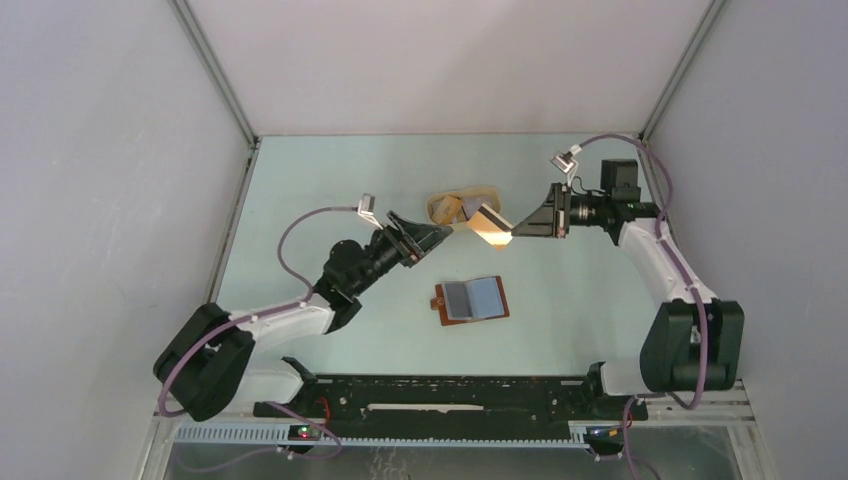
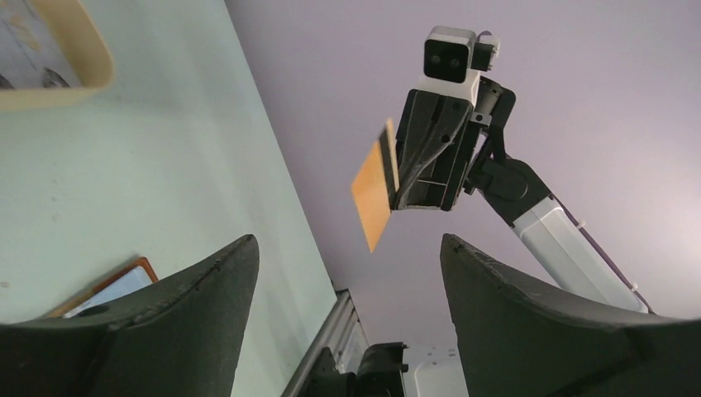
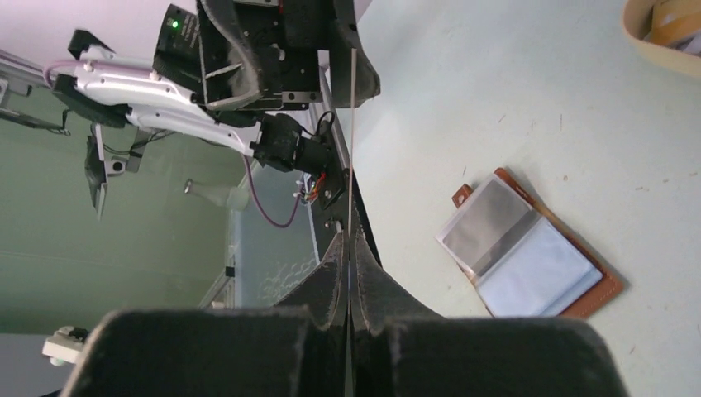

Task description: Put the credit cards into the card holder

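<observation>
My right gripper [image 1: 512, 228] is shut on an orange card [image 1: 490, 225] with a dark stripe, raised in the air; the right wrist view shows the card edge-on between the fingertips. My left gripper stands open, its fingertips apart and empty, pointing toward the card [image 2: 372, 194] from the left. Below them on the table lies the brown card holder [image 1: 500, 312], opened flat with clear sleeves [image 3: 537, 273]. A cream box [image 1: 434, 200] holding more cards sits behind, partly hidden in the top view.
The white table [image 1: 290, 180] is otherwise clear around the holder and box. Its front edge has a dark rail [image 1: 420, 400]; pale walls stand at both sides and the back.
</observation>
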